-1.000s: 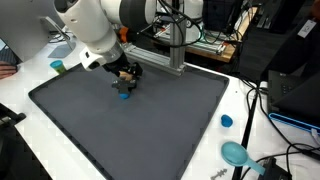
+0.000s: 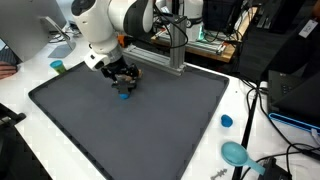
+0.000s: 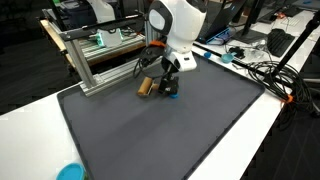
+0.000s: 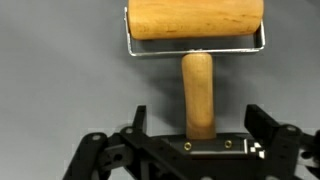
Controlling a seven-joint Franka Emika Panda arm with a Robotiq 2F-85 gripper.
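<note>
A wooden roller (image 4: 195,17) in a thin metal frame (image 4: 190,47) lies at the top of the wrist view. Its wooden handle (image 4: 199,85) runs down from the frame into the space between my fingers. My gripper is open, one black finger (image 4: 132,143) left of the handle and the other to its right, with gaps on both sides. In exterior view 2 the roller (image 3: 147,86) is beside my gripper (image 3: 170,80), low over the dark tabletop. The gripper (image 2: 122,79) largely covers the roller in exterior view 1.
A small blue patch (image 2: 124,96) shows just below the gripper; what it belongs to is unclear. The dark tabletop (image 2: 140,130) is clear in front. A green cup (image 2: 57,66) stands at the far left; blue items, including a teal one (image 2: 236,154), lie on the right.
In exterior view 1, my gripper has come lower and closer over the roller, hiding more of it. The roller and blue patch appear to stay in place.
</note>
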